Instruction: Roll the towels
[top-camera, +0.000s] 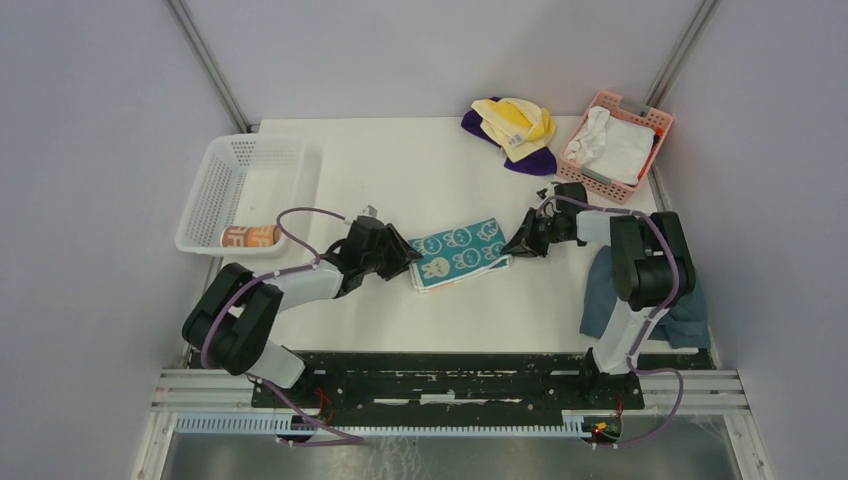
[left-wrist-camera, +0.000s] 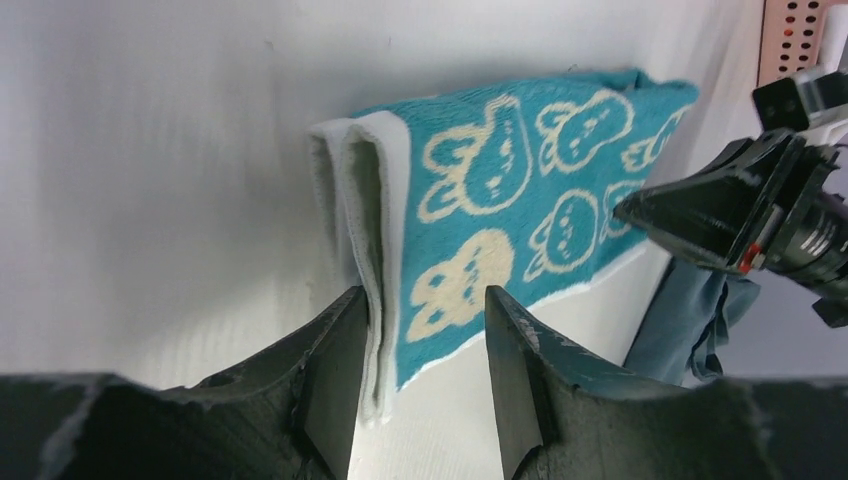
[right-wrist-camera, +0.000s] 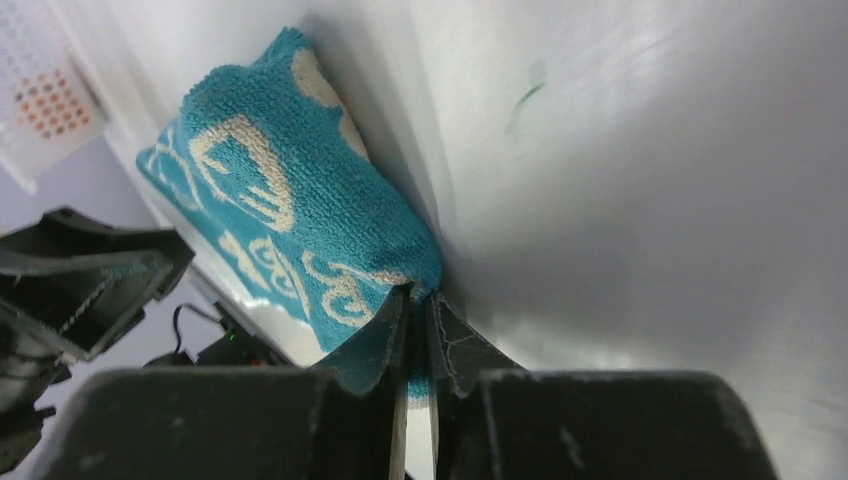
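A teal towel (top-camera: 458, 250) with pale bunny heads lies folded flat in the middle of the table, slightly slanted. At its left end my left gripper (top-camera: 411, 262) stands open; in the left wrist view its fingers (left-wrist-camera: 340, 335) are apart over the towel's white folded edge (left-wrist-camera: 385, 230), one close beside the fold. My right gripper (top-camera: 508, 250) is at the other end. In the right wrist view its fingers (right-wrist-camera: 462, 340) are shut on a bunched part of the teal towel (right-wrist-camera: 335, 190).
A white basket (top-camera: 205, 205) at the left holds an orange and white towel (top-camera: 250, 236). Yellow and purple towels (top-camera: 520, 125) lie at the back, beside a pink basket (top-camera: 660, 130) with white cloth. Blue-grey cloth (top-camera: 600, 300) covers the right side. The front middle is free.
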